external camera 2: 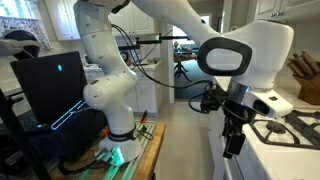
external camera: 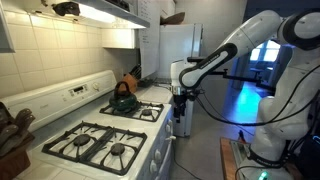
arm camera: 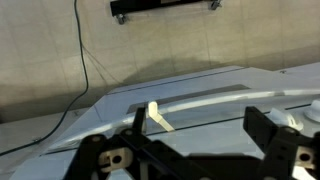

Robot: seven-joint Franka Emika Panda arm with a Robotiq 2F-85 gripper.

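My gripper is open, with its two dark fingers (arm camera: 140, 122) well apart and nothing held between them. Below them, in the wrist view, a pale curved bar (arm camera: 220, 97) runs along the front of the white stove, probably its handle. A small white part (arm camera: 155, 112) shows close to the left finger. From the side, the gripper (external camera 2: 230, 148) points down by the front edge of the stove (external camera 2: 285, 155). I cannot tell whether it touches anything.
On a back burner of the stove stands a dark green kettle (external camera: 124, 98); the front burner grates (external camera: 100, 146) are bare. Utensils (external camera: 15, 128) stand at the near left. Open floor (external camera: 200, 150) lies in front of the stove.
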